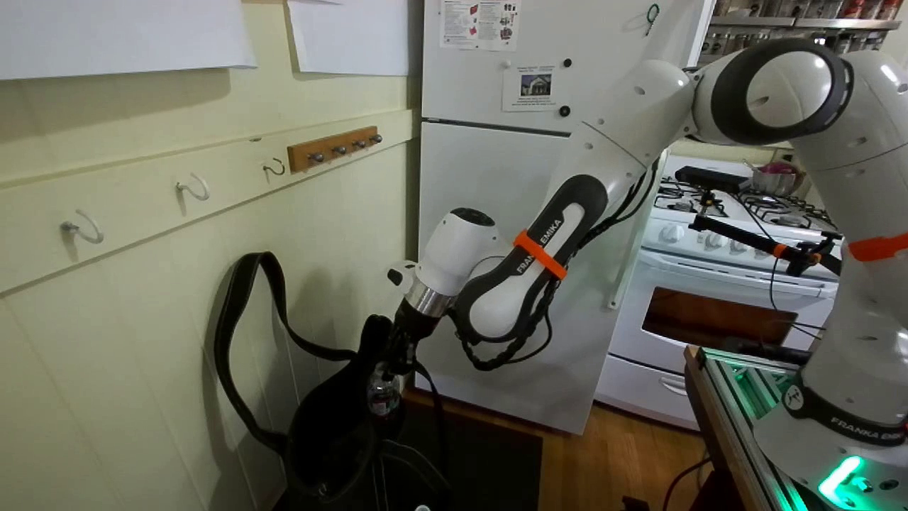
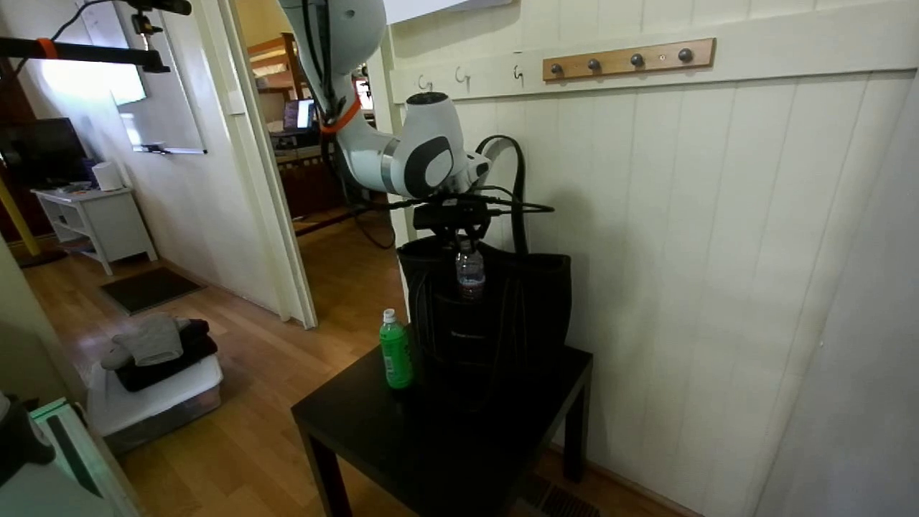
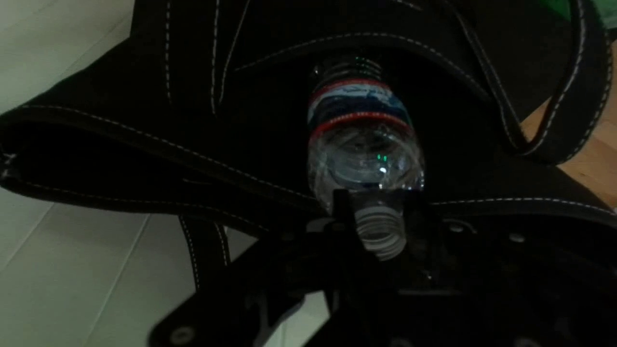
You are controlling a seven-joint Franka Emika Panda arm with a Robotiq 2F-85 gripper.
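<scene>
A clear plastic bottle (image 3: 367, 147) with a red, white and blue label hangs below my gripper, which is shut on its neck. The bottle's capless mouth points back between the fingers in the wrist view. Behind it stands a black bag (image 2: 525, 301) with white stitching and an upright strap, on a dark table (image 2: 431, 457). From exterior view 2 the bottle (image 2: 469, 270) shows against the bag's front, near the rim. In exterior view 1 the gripper (image 1: 400, 353) is beside the bag's open top (image 1: 328, 443). The fingers themselves are dark and hard to make out.
A green bottle (image 2: 396, 352) stands on the table left of the bag. The panelled wall (image 2: 655, 258) with hooks runs close behind the bag, and a white fridge (image 1: 494, 255) is nearby. The table's front part is clear.
</scene>
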